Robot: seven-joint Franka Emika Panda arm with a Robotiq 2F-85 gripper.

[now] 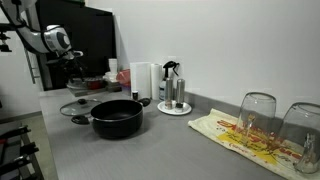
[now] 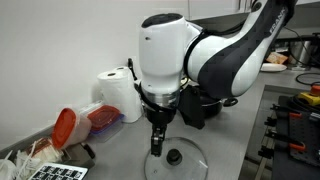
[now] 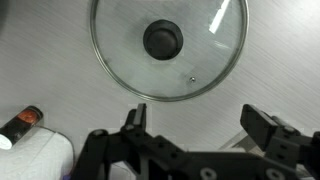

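Note:
The glass lid (image 3: 205, 75) with its black knob (image 3: 163, 39) lies flat on the grey table in the wrist view, just beyond my gripper. Its fingers (image 3: 136, 119) stand wide apart, and nothing is between them. In exterior view 1 the same lid (image 1: 79, 107) rests beside the black pot (image 1: 117, 122), which is uncovered. Exterior view 2 shows the lid (image 2: 177, 161) close to my robot arm, which hides most of the pot (image 2: 211, 108).
My white and black arm reaches over the far end of the table. Bottles on a white plate (image 1: 174, 108) stand at the back. Two upturned glasses (image 1: 256, 112) sit on a yellow patterned cloth (image 1: 218, 126). The table's front middle is clear.

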